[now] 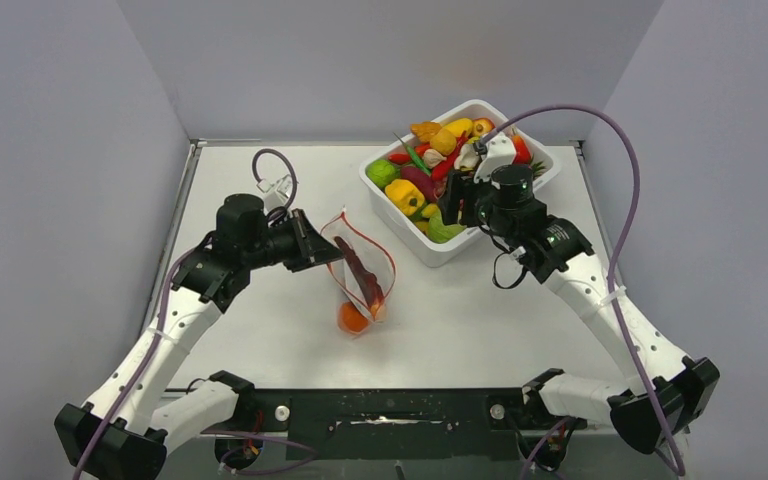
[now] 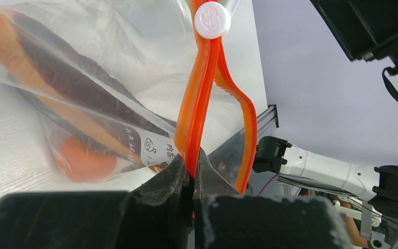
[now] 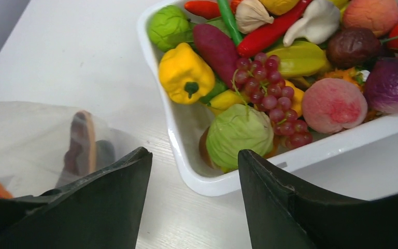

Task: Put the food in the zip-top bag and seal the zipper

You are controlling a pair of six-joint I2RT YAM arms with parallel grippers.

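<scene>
The clear zip bag (image 1: 360, 262) with an orange zipper stands mid-table, a long brown item and an orange round food (image 1: 353, 317) inside. My left gripper is shut on the bag's orange zipper edge (image 2: 202, 98), near the white slider (image 2: 212, 19). My right gripper is open and empty above the near left part of the white bin (image 3: 184, 166), which holds a cabbage (image 3: 238, 136), grapes (image 3: 272, 98), a peach (image 3: 334, 106), a yellow pepper (image 3: 185, 72) and several other foods.
The bin sits at the back right. The white table (image 1: 490, 330) is clear at front right and far left. Grey walls enclose the back and sides.
</scene>
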